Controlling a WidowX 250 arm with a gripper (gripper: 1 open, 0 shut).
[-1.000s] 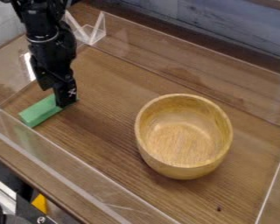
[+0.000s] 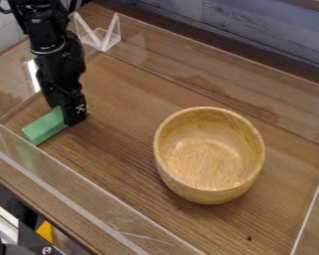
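Note:
My black gripper (image 2: pixel 64 108) hangs low at the left of the table, just over the upper end of a green block (image 2: pixel 44 127), which lies on the wooden surface. The fingers are partly over the block, and whether they touch it I cannot tell. The gripper stands open, as far as its small, dark shape shows.
A large wooden bowl (image 2: pixel 209 149) sits at the right of the table (image 2: pixel 162 60). A clear plastic piece (image 2: pixel 103 32) is at the back left. A yellow object (image 2: pixel 45 230) shows below the near left edge. The middle of the table is clear.
My gripper has shifted slightly left and down toward the green block. The block and bowl look unmoved.

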